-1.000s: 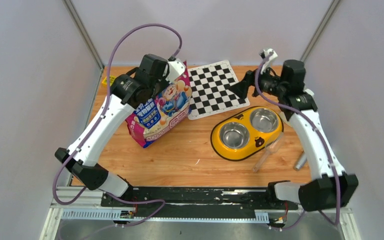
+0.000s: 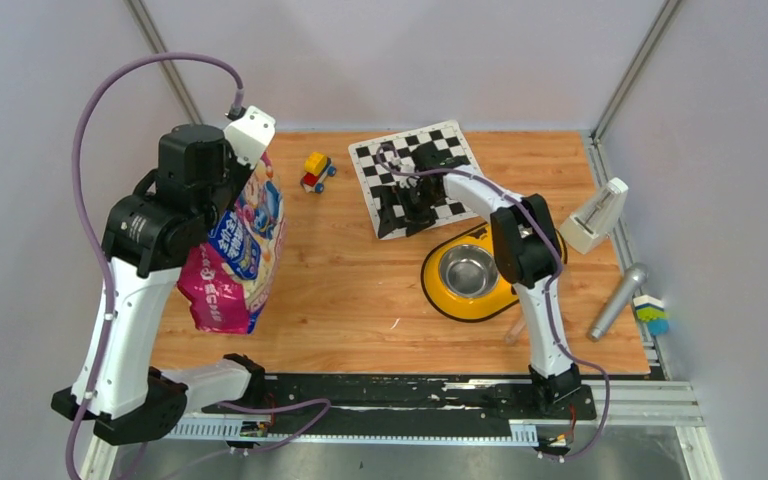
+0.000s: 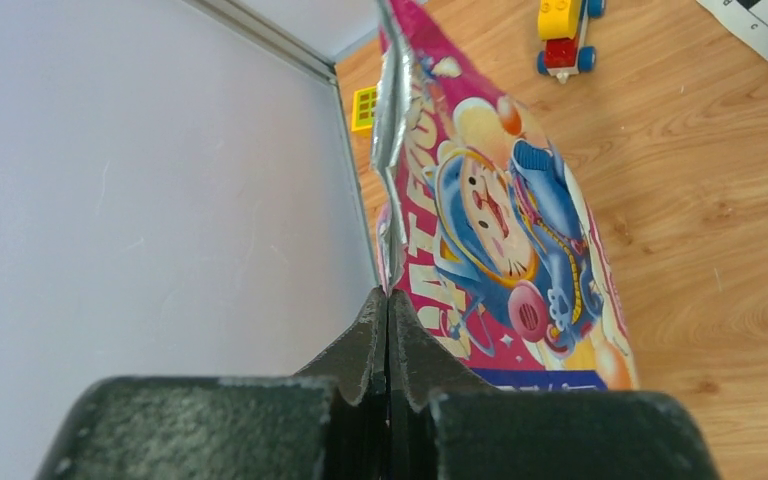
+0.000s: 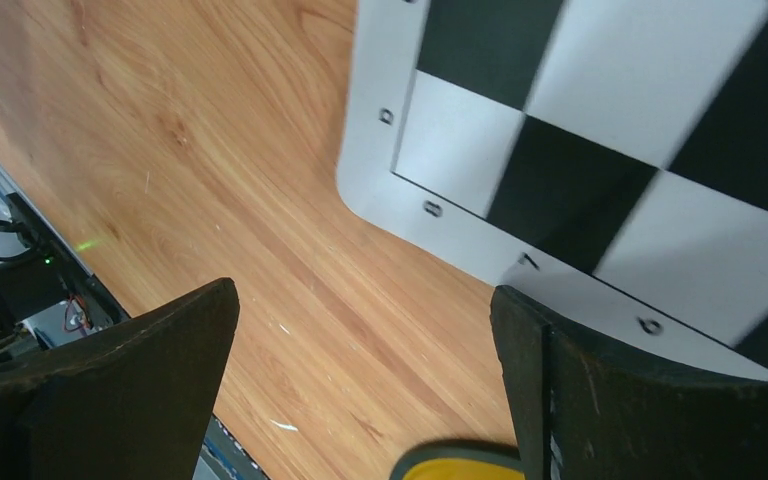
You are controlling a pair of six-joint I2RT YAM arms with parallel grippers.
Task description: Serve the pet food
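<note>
A pink and blue pet food bag (image 2: 240, 255) hangs on the left side of the top view. My left gripper is shut on the thin edge of that bag (image 3: 520, 230), near its top. Over the checkered board stands my right gripper (image 2: 405, 212), open, with nothing between its fingers. The yellow feeder (image 2: 448, 298) lies right of centre; its left metal bowl (image 2: 468, 271) is empty, while the other bowl is hidden under my right arm. Part of a clear scoop's handle (image 2: 515, 331) shows below the feeder.
A checkered board (image 2: 365, 172) lies at the back, with a toy car (image 2: 317, 172) to its left. At the right edge are a white lamp-like object (image 2: 596, 215), a grey cylinder (image 2: 618, 300) and coloured blocks (image 2: 650, 314). The table's middle is bare.
My left gripper has carried the bag leftward, and the bag has swung to hang more upright. My right gripper has moved left over the board, its arm now covering the right bowl.
</note>
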